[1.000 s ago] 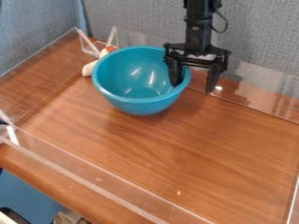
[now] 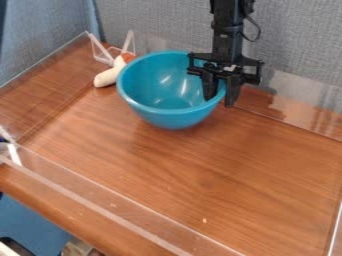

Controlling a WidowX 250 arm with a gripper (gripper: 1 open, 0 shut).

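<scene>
A turquoise bowl (image 2: 160,100) sits toward the back of the wooden table (image 2: 201,190). My black gripper (image 2: 219,86) is lowered over the bowl's right rim, its fingers straddling or touching the rim there. Whether they are clamped on it is hard to tell at this size.
A pale object (image 2: 110,70) with some orange and a white wire rack (image 2: 102,45) stand behind the bowl at the left. A grey wall backs the table, with a clear strip along its edges. The front and right of the table are bare.
Over the last second my gripper has come down a little onto the bowl's right rim, and the bowl has shifted slightly right. Little differs from a second ago.
</scene>
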